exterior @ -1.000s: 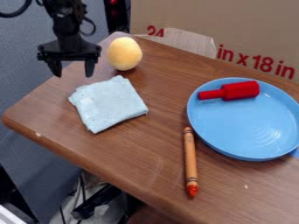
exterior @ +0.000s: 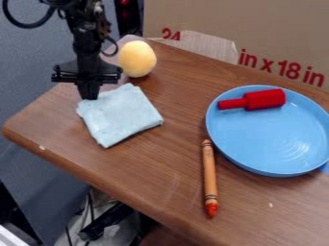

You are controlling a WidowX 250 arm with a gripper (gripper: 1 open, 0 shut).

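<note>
My black gripper [exterior: 88, 88] is lowered at the back left corner of a folded light blue cloth [exterior: 121, 118] on the wooden table. Its fingertips are close together at the cloth's edge; whether they hold any of it I cannot tell. A yellow rounded object [exterior: 138, 59] sits just behind and right of the gripper.
A blue plate [exterior: 267, 142] on the right holds a red roller-like object [exterior: 261, 98]. A long orange crayon [exterior: 210, 178] lies left of the plate. A cardboard box [exterior: 244, 29] stands behind. The table's front left [exterior: 103, 159] is bare.
The gripper has come down and right onto the cloth's back left corner, and its fingers appear closer together. The other objects look unmoved.
</note>
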